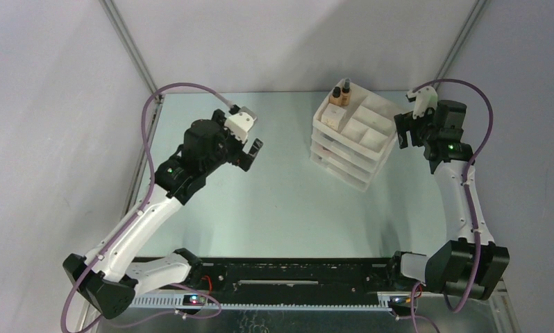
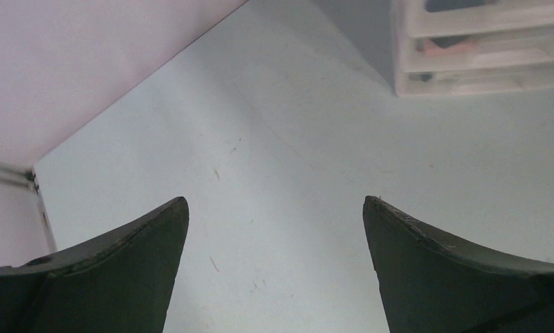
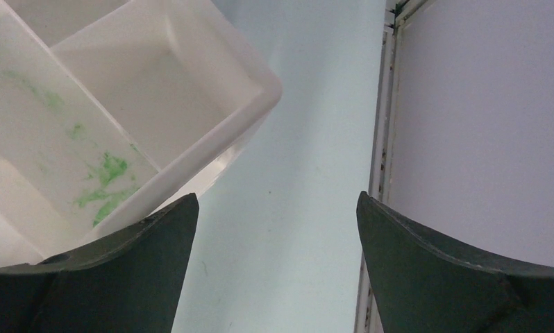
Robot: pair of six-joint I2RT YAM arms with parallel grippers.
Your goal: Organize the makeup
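A white tiered organizer (image 1: 343,163) stands at the right back of the table. Its top holds two foundation bottles (image 1: 336,98) and a small white box (image 1: 333,116) in compartments; other compartments are empty. My right gripper (image 1: 403,132) is open at the organizer's right side, its fingers beside the rim, with empty compartments and a green smudge in the right wrist view. My left gripper (image 1: 243,146) hangs open over the left-middle table, empty; the organizer's lower tiers (image 2: 482,48) show at the upper right of the left wrist view, with something dark and pink inside.
The table (image 1: 274,208) is clear in the middle, front and left. White walls border it at back and sides; the right arm is close to the right wall.
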